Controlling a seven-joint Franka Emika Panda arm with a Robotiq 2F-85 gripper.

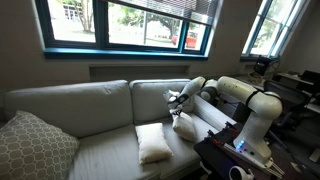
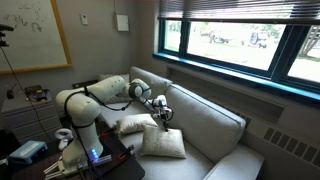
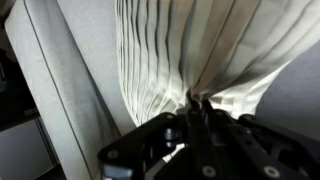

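My gripper is shut on gathered cloth of a cream, striped pillow (image 3: 150, 50), whose folds fan out from between the fingers. In exterior view 1 this pillow (image 1: 184, 127) is by the right end of the sofa, close below the gripper (image 1: 174, 111). Exterior view 2 has the gripper (image 2: 165, 120) low over the seat near the backrest, its fingers too small to make out. A second light pillow (image 1: 153, 143) lies to the left of the held one in exterior view 1.
A grey sofa (image 1: 100, 158) spans the scene, its backrest (image 2: 205, 105) close behind the gripper. At its far left leans a patterned pillow (image 1: 35, 147). Bare seat lies between that pillow and the second light one.
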